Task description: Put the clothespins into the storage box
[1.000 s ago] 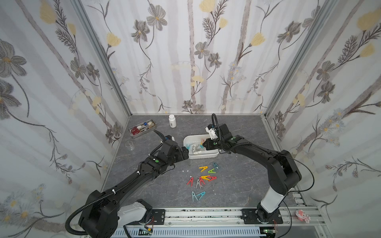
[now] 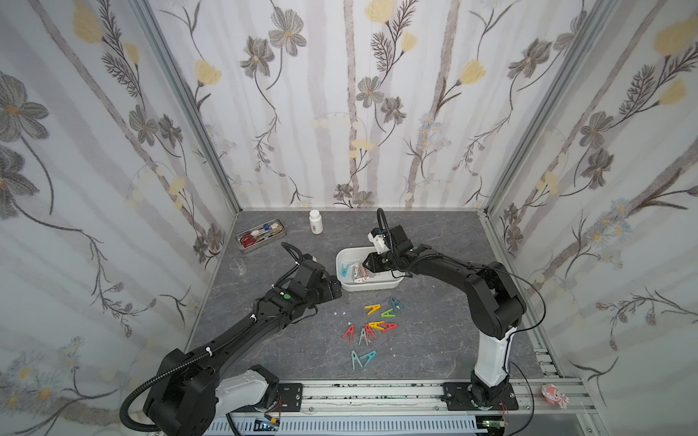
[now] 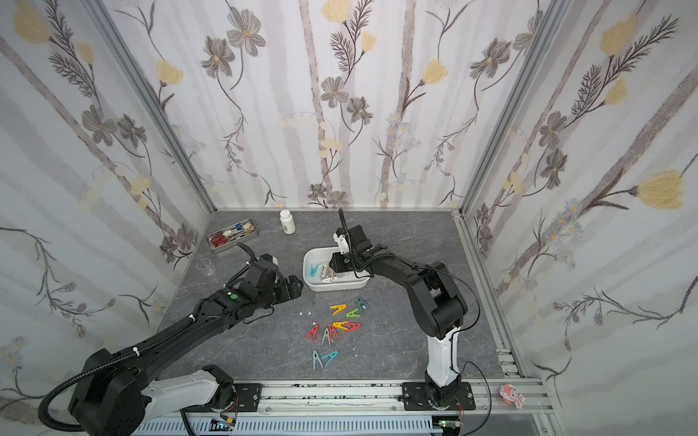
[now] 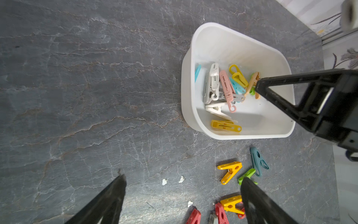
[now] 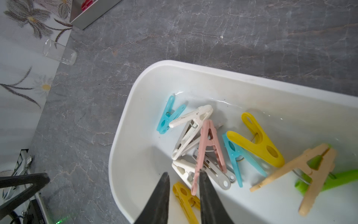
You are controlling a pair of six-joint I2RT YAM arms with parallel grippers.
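The white storage box (image 4: 188,93) holds several clothespins, among them a pink one (image 5: 205,145), a wooden-coloured one (image 5: 317,171) and a light blue one (image 5: 167,113). Over the box hangs my right gripper, its fingers partly apart. The pink clothespin's lower end shows between them in the right wrist view, and no grip on it is visible. Left of the box my left gripper stands open and empty above the table. In front of the box lie loose clothespins: yellow (image 2: 372,309), green (image 2: 388,314), dark teal (image 2: 394,303), red (image 2: 349,332), grey (image 2: 362,335) and light blue (image 2: 369,356).
A metal tray of tools (image 2: 251,246) and a white bottle (image 2: 315,222) stand at the back left. Near the left side lies a clear glass (image 5: 59,52). Small white bits (image 4: 181,179) are on the table. The left front and far right of the tabletop are clear.
My right gripper has moved left over the box, its arm swinging inward. The left gripper has drawn back slightly from the box. The loose clothespins have not moved.
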